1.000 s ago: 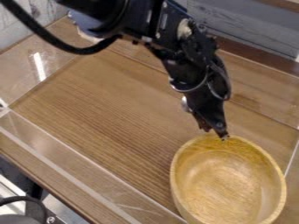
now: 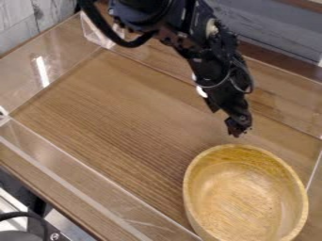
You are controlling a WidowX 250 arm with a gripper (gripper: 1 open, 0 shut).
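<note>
My black gripper (image 2: 234,120) hangs over the wooden surface behind a pale yellow oval bowl (image 2: 246,193), its tip pointing down and standing open. A small white spot (image 2: 201,92) is on the left edge of the gripper.
The wooden floor of the workspace (image 2: 101,122) is bare on the left and middle. Low walls run along the back and sides, with clear edging at the lower left. The bowl fills the lower right.
My gripper has moved up and back, away from the bowl, and appears smaller. The bowl has stayed where it was.
</note>
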